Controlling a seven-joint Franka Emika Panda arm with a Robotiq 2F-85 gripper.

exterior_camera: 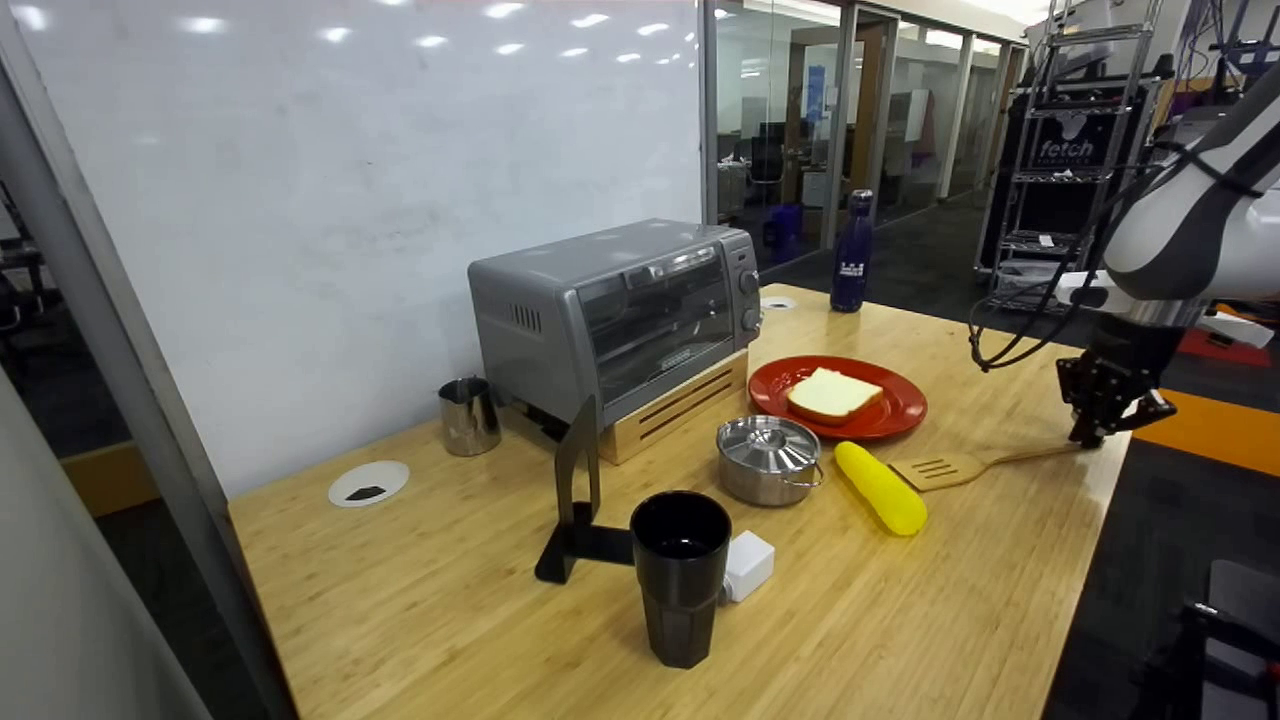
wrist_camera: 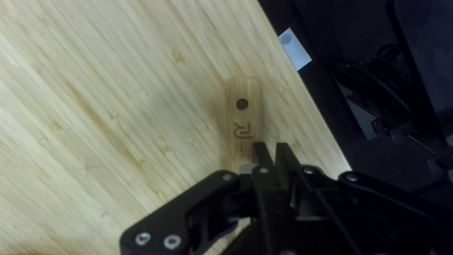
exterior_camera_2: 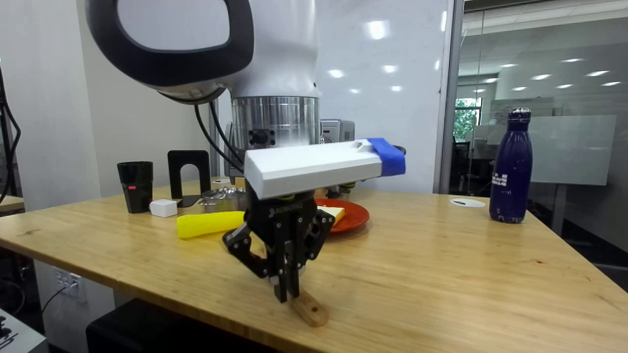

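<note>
A wooden spatula [exterior_camera: 938, 469] lies on the table, its handle pointing toward the near right edge. In the wrist view, the handle's end [wrist_camera: 242, 117], with a hole and a logo, shows flat on the wood. My gripper is low over the handle, its fingers drawn close with a narrow gap. No object shows in that gap. The left finger overlaps the handle's right edge in the wrist view; whether it touches cannot be told. From the second exterior view, the fingertips [exterior_camera_2: 281, 289] are right beside the handle [exterior_camera_2: 310, 309].
A yellow object [exterior_camera: 883, 488], a lidded steel pot [exterior_camera: 768, 462] and a red plate [exterior_camera: 902, 414] with bread [exterior_camera: 831, 394] are near the spatula's blade. Farther off are a toaster oven [exterior_camera: 612, 318], black cup [exterior_camera: 679, 576] and blue bottle [exterior_camera: 852, 254]. The table's edge [wrist_camera: 312, 95] runs close to the gripper.
</note>
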